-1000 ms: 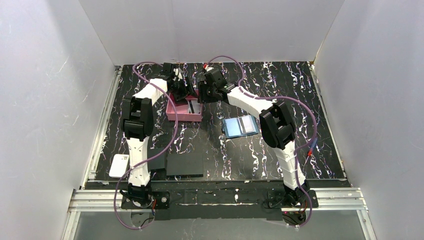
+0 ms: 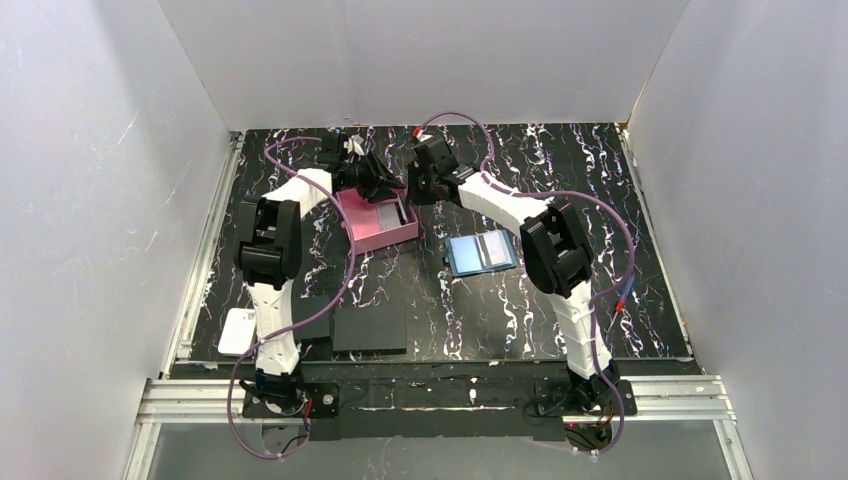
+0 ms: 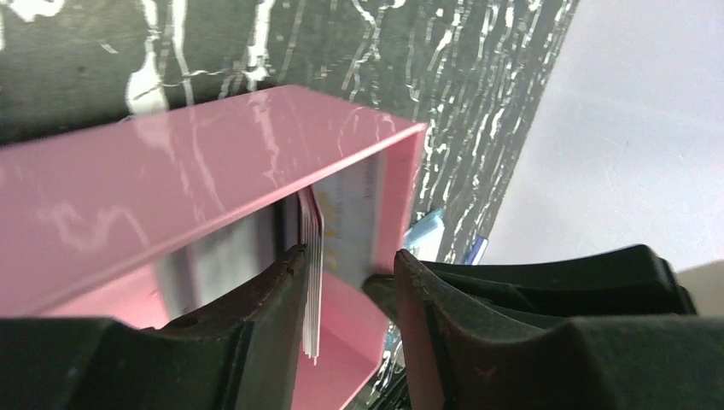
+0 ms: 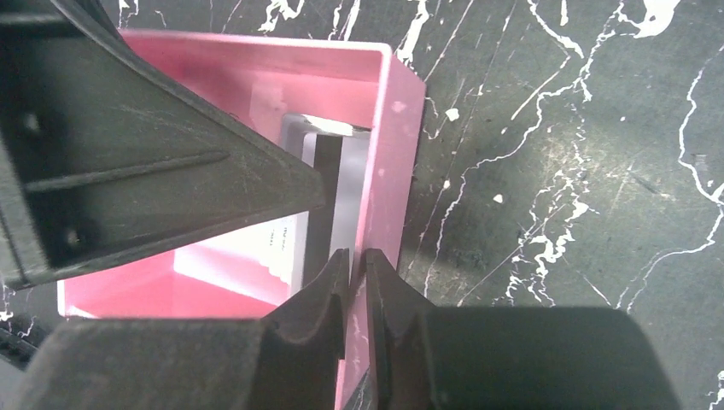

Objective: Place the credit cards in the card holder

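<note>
A pink box [image 2: 385, 241] stands at the back, left of centre, with grey-white credit cards [image 4: 346, 190] upright inside it. One card face bears a dark stripe. My left gripper reaches into the box. Its fingers stand apart, one beside the edges of a stack of cards [image 3: 312, 295], with a gap showing toward the other; whether they press on the stack is unclear. My right gripper is shut on the box's right wall. The blue card holder [image 2: 463, 255] lies flat on the table, with a pale, dark-striped panel on its right half.
Two dark flat boxes [image 2: 370, 330] and a white flat object [image 2: 237, 331] lie at the front left. The marble-patterned table [image 2: 455, 320] is clear in front of the card holder. Purple cables run loosely along both arms.
The pink box has shifted to the right and is now turned at an angle. Both grippers have moved slightly right, staying at the box. The card holder has not moved.
</note>
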